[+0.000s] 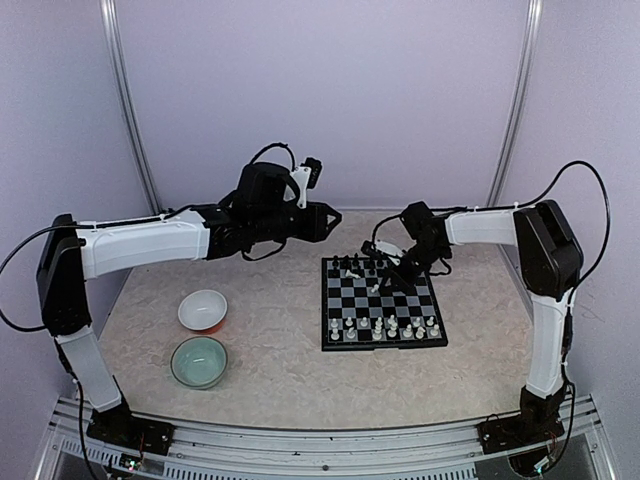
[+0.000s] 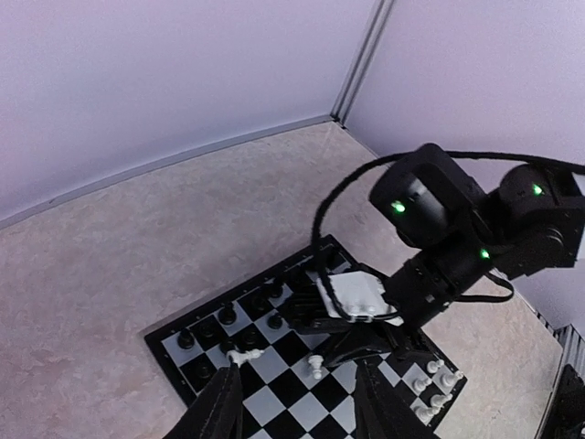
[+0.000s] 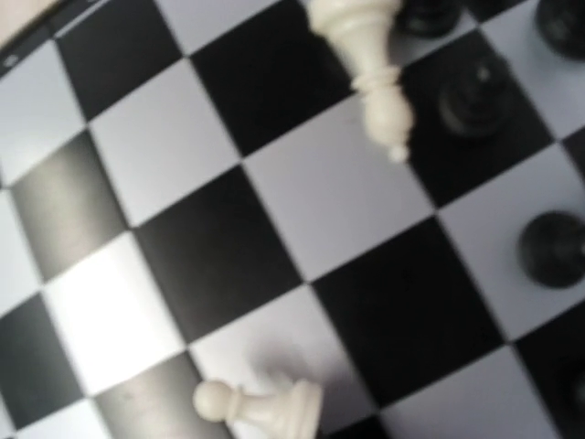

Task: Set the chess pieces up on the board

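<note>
The chessboard (image 1: 352, 302) lies on the table, black pieces (image 1: 345, 262) along its far edge and white pieces (image 1: 378, 328) along its near edge. A white pawn (image 3: 260, 404) lies on its side in the right wrist view; in the left wrist view this pawn (image 2: 315, 364) is just off the right fingertips. Another, longer white piece (image 3: 370, 78) lies near the black ones. My right gripper (image 1: 383, 283) is low over the board, shut, with nothing seen between its fingers. My left gripper is open and empty, high up left of the board.
A white bowl (image 1: 203, 310) and a pale green bowl (image 1: 199, 362) stand on the left of the table. Bare table (image 1: 270, 345) separates them from the board. The right arm (image 1: 428, 235) covers the board's far right corner.
</note>
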